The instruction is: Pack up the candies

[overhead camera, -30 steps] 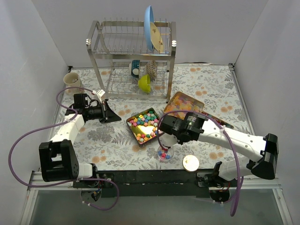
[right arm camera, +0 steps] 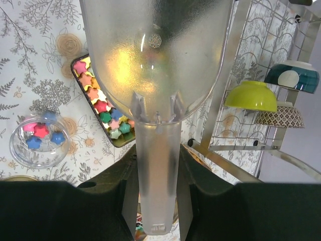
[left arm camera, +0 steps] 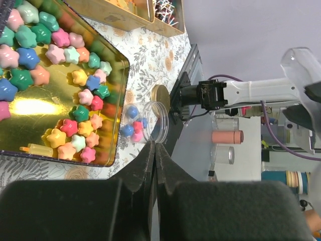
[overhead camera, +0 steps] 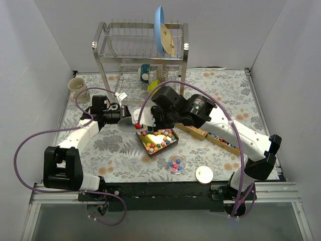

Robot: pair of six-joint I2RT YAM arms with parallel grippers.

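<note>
In the right wrist view my right gripper is shut on the handle of a clear plastic scoop (right arm camera: 150, 70), whose bowl fills the upper middle. My left gripper is shut, with nothing visible between its fingers, near the candy tray. The gold tray (overhead camera: 158, 149) holds star-shaped candies in many colours at table centre. A round clear container (overhead camera: 176, 163) with several blue and pink candies stands to its lower right, beside a gold lid (overhead camera: 204, 174). In the top view the scoop is raised above the tray's upper left.
A metal dish rack (overhead camera: 140, 60) with plates and bowls stands behind. Gold boxes (overhead camera: 220, 144) lie to the right, partly hidden by the right arm. A mug (overhead camera: 78, 88) sits at back left. The front left of the table is clear.
The right arm has risen and moved from over the clear container up and left past the candy tray. The left arm has moved right, toward the tray.
</note>
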